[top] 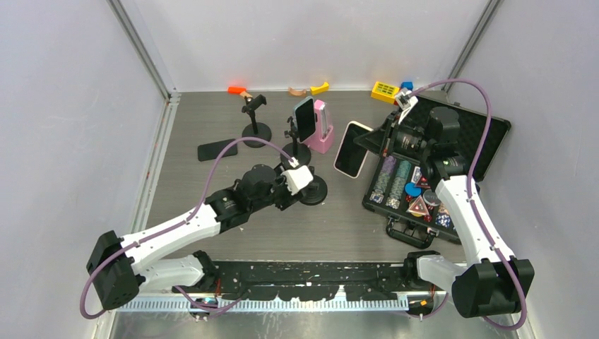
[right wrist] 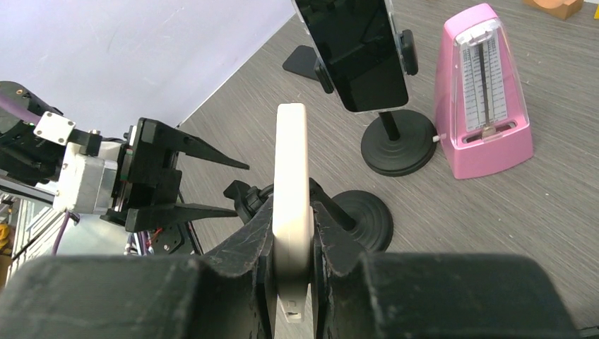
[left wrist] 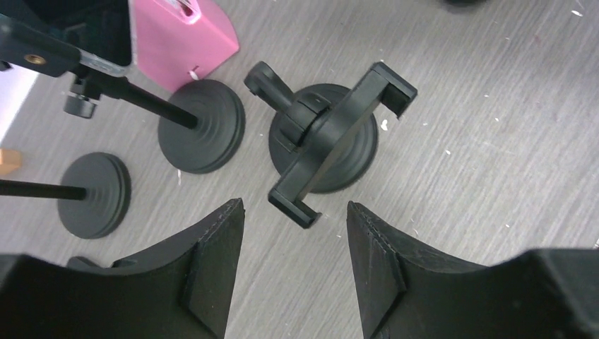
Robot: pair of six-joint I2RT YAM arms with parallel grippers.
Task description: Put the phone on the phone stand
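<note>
A black-screened phone (top: 351, 149) with a pale edge (right wrist: 291, 176) hangs in my right gripper (top: 383, 138), which is shut on it. My left gripper is open, its fingers below a black phone stand (left wrist: 325, 141) on a round base, nothing between them. Behind that, another stand (right wrist: 395, 138) holds a phone (right wrist: 353, 56), beside a pink metronome (right wrist: 480, 99). A third, empty stand (top: 256, 133) is at the back left.
An open black case (top: 395, 226) of chips fills the right side. A dark flat slab (top: 217, 150) lies at the left; small coloured toys line the back edge. The front middle of the table is clear.
</note>
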